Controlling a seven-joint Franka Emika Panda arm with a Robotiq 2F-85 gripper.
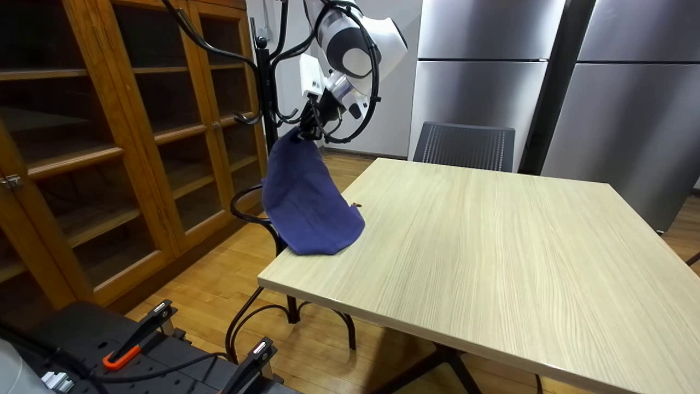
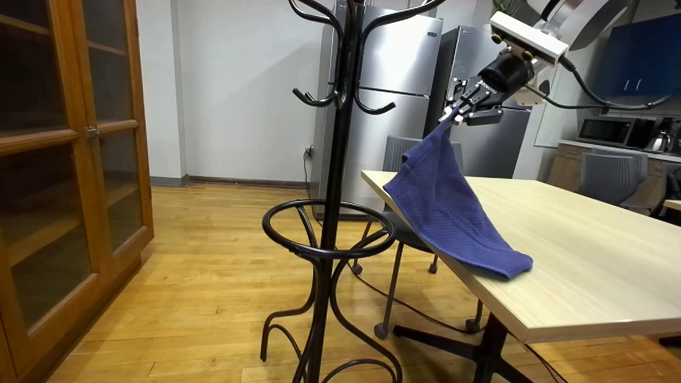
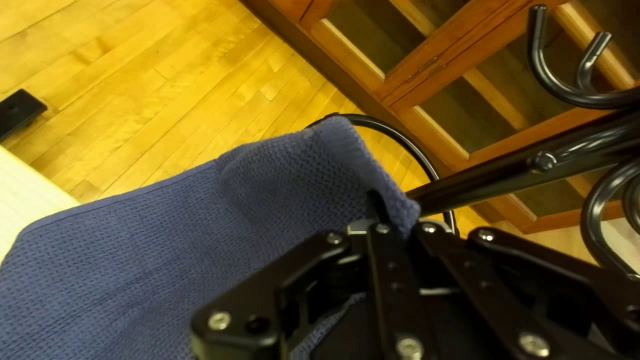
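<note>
A dark blue towel [image 1: 307, 197] hangs from my gripper [image 1: 308, 133], which is shut on its upper corner. In exterior view 2 the towel [image 2: 447, 198] slants down past the table's left edge, its lower end resting on the tabletop [image 2: 594, 255]. The gripper [image 2: 454, 115] is above that edge, to the right of the black coat rack [image 2: 340, 147] and apart from it. From the wrist, the towel [image 3: 180, 228] spreads left of the fingers, and a folded corner covers the fingertips. The rack's pole [image 3: 474, 183] runs beyond them, with curved hooks [image 3: 555, 84] at upper right.
A glass-fronted wooden cabinet [image 1: 141, 131] stands behind the rack. A grey chair [image 1: 466, 145] is at the table's far side. The rest of the tabletop [image 1: 492, 249] is bare. Open floor [image 2: 210, 255] lies left of the rack.
</note>
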